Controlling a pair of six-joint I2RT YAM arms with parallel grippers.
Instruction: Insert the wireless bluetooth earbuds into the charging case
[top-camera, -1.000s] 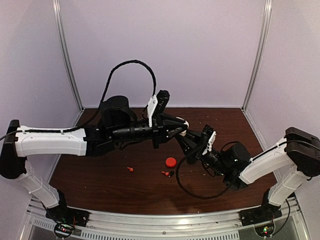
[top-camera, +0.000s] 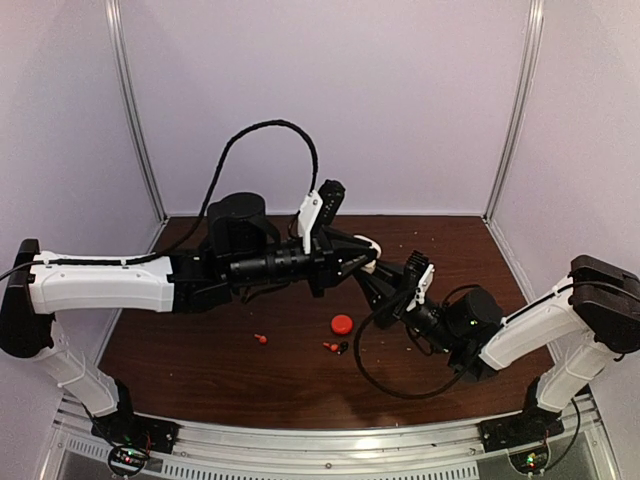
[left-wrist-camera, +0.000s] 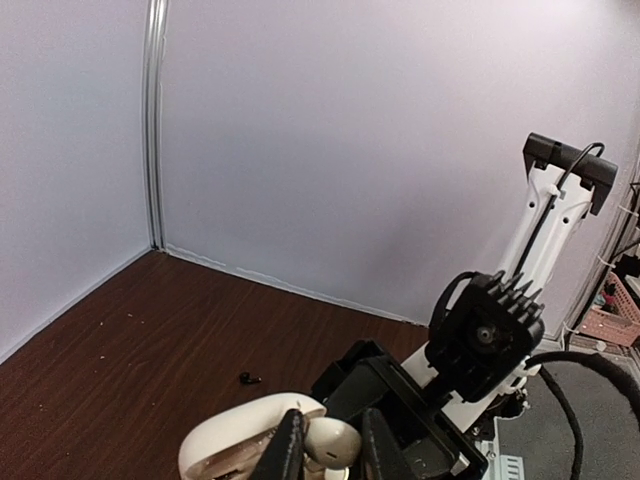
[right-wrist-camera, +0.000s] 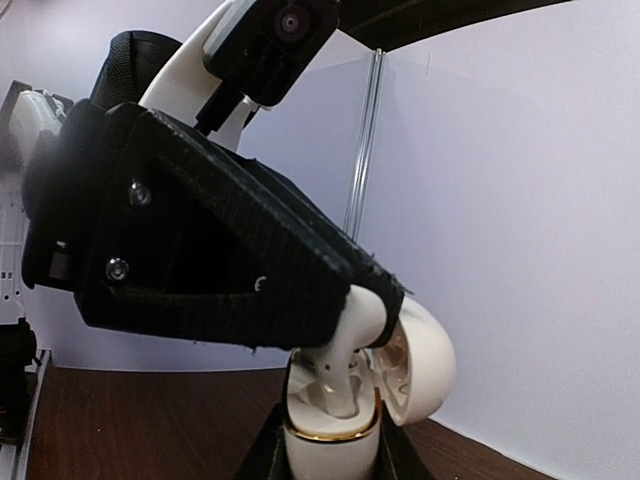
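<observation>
The white charging case (right-wrist-camera: 330, 450), lid (right-wrist-camera: 425, 365) open, is held upright in my right gripper, which is shut on it. My left gripper is shut on a white earbud (right-wrist-camera: 352, 320), whose stem reaches down into the case's opening; whether it is seated cannot be told. In the top view the two grippers meet above the middle of the table around the white case (top-camera: 369, 262).
On the brown table (top-camera: 200, 370) lie a red round lid (top-camera: 341, 324), small red pieces (top-camera: 261, 339) and small dark pieces (top-camera: 343, 347). A small black item (left-wrist-camera: 250, 378) shows in the left wrist view. The table's left part is mostly clear.
My left gripper has shifted very slightly to the right in the top view. The right arm looks still.
</observation>
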